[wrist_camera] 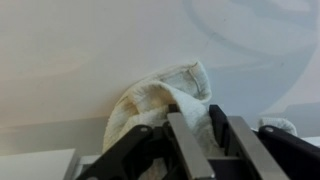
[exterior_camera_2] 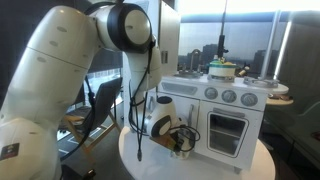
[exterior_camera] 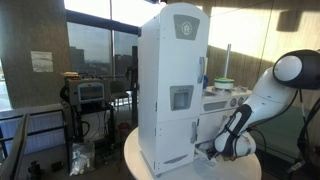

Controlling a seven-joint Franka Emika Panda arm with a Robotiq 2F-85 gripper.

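Note:
A cream cloth (wrist_camera: 150, 100) lies crumpled on a pale surface in the wrist view, with part of it rising between the fingers of my gripper. The two fingertips stand a little apart, with cloth showing in the gap. In exterior view 1 my gripper (exterior_camera: 208, 152) is low beside the foot of the white toy fridge (exterior_camera: 178, 90). From exterior view 2, my gripper (exterior_camera_2: 180, 150) is down near the tabletop in front of the toy kitchen; the cloth is hard to make out there.
The toy stove (exterior_camera_2: 225, 125) stands right behind the gripper, with a green-and-yellow pot (exterior_camera_2: 222, 69) on top. Bare white tabletop (exterior_camera_2: 215, 170) extends toward the front. The fridge closes off the side next to the gripper.

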